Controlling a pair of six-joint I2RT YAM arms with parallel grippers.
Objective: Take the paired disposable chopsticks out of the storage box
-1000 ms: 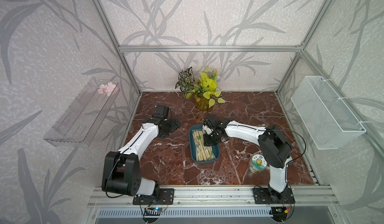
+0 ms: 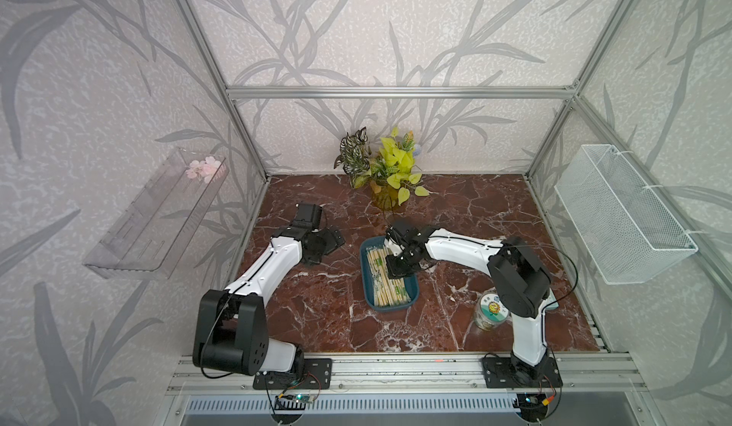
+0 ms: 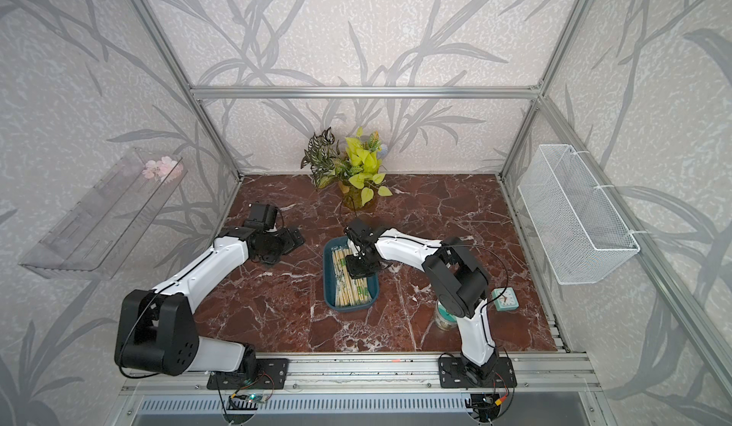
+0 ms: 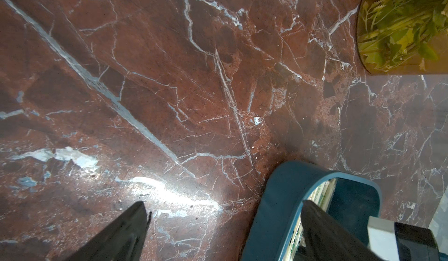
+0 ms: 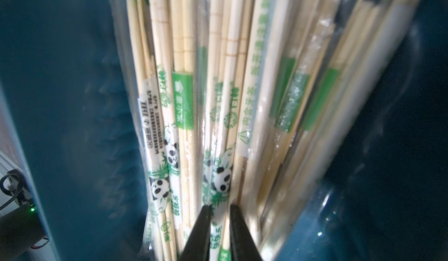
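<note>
A blue storage box (image 2: pixel 366 289) full of wrapped disposable chopsticks (image 5: pixel 191 97), many with green prints and pandas, stands mid-table. My right gripper is down inside it; in the right wrist view its narrowly spaced fingertips are among the chopsticks near a panda-printed pair. Whether it grips that pair cannot be told. My left gripper is open over bare table left of the box, nothing between its fingers.
A potted plant (image 2: pixel 392 167) stands behind the box. A round container (image 2: pixel 492 308) is at front right. A clear basket (image 2: pixel 137 235) and a white mesh basket (image 2: pixel 617 220) hang on the side walls. Table left of the box is clear.
The right arm has shifted very slightly over the box. The left arm has barely moved.
</note>
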